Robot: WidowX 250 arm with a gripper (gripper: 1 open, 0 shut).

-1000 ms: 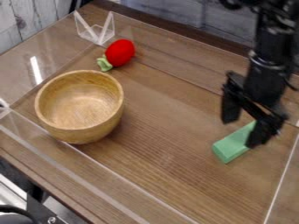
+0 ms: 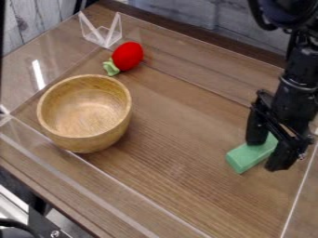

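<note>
My black gripper [image 2: 269, 132] is at the right, low over a green rectangular object [image 2: 248, 158] lying on the wooden table [image 2: 162, 177]. Its fingers reach down around the object's upper right part. Whether they grip it or are just beside it I cannot tell.
A wooden bowl [image 2: 84, 112] sits at the left. A red tomato-like object [image 2: 126, 55] with a green part lies at the upper left, near a clear plastic stand. The middle of the table is clear.
The arm has moved right and down toward the green object, its fingers now lower over it. The green object looks nearly in the same place.
</note>
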